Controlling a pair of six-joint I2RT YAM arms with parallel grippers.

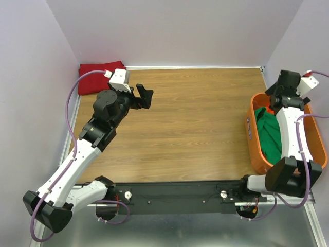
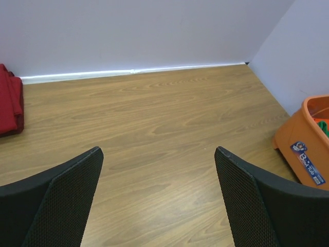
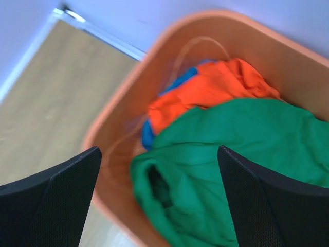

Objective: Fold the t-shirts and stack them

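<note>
A red folded shirt (image 1: 97, 77) lies at the back left of the table. My left gripper (image 1: 144, 95) hangs open over the left half, empty. An orange bin (image 1: 254, 144) at the right holds a green shirt (image 3: 257, 139), an orange-red shirt (image 3: 205, 87) and some blue cloth (image 3: 146, 136). My right gripper is open above the bin, with the shirts visible beneath and between its fingers.
The middle of the wooden table is bare. White walls bound it at the back and both sides, and the bin stands against the right side.
</note>
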